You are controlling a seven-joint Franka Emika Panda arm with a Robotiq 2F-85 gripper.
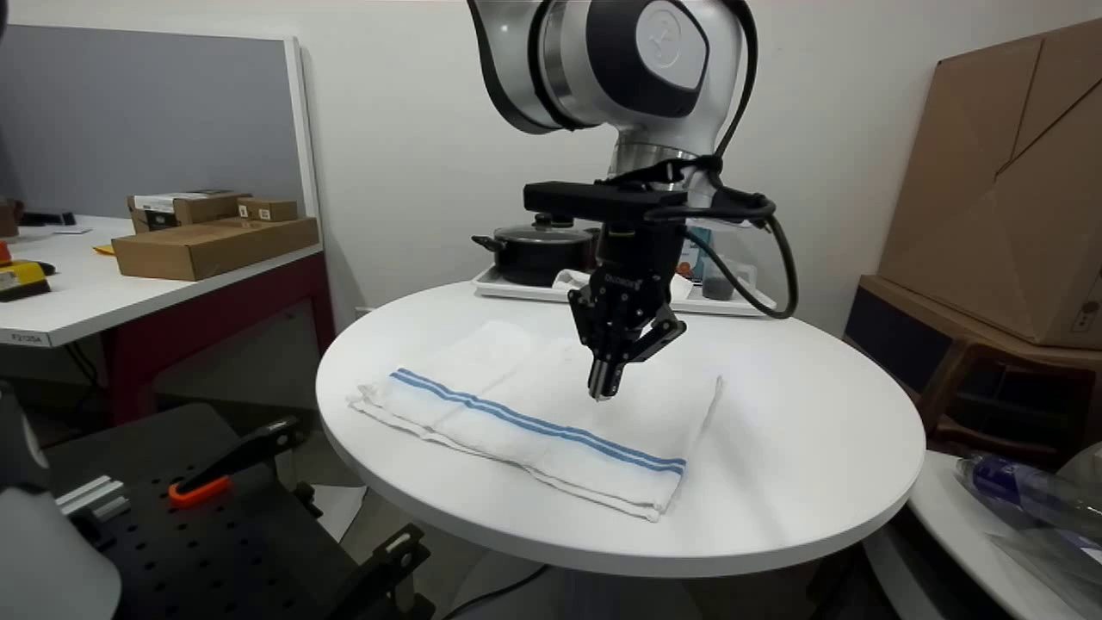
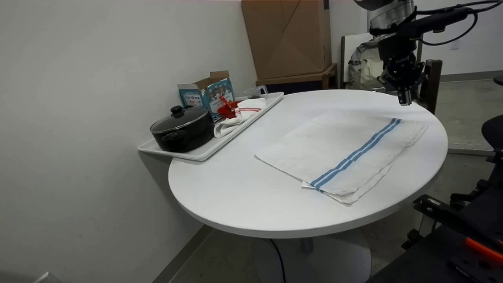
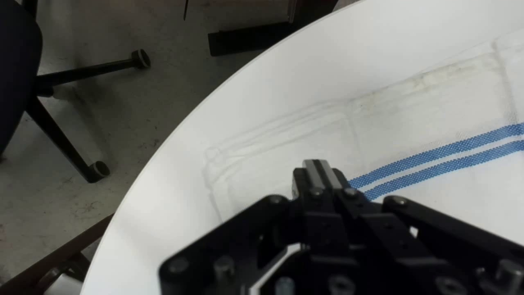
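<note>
A white towel (image 1: 516, 403) with a double blue stripe lies spread and folded over in layers on the round white table (image 2: 226, 198). Its stripe runs unbroken along the near side, and the near edges of the layers sit slightly offset. My gripper (image 1: 603, 393) is above the towel's right part, apart from the cloth. In the wrist view the gripper has its fingertips pressed together with no cloth between them, and the towel (image 3: 432, 182) lies below, its nearest corner flat on the table. The gripper's body hides some of the cloth there.
At the table's back a white tray (image 2: 202, 155) holds a black lidded pot (image 2: 184, 132), a blue box (image 2: 221, 94) and a cloth with red stripes (image 2: 245, 109). Bare tabletop surrounds the towel. A large cardboard box (image 1: 1012, 196) stands beyond the right side.
</note>
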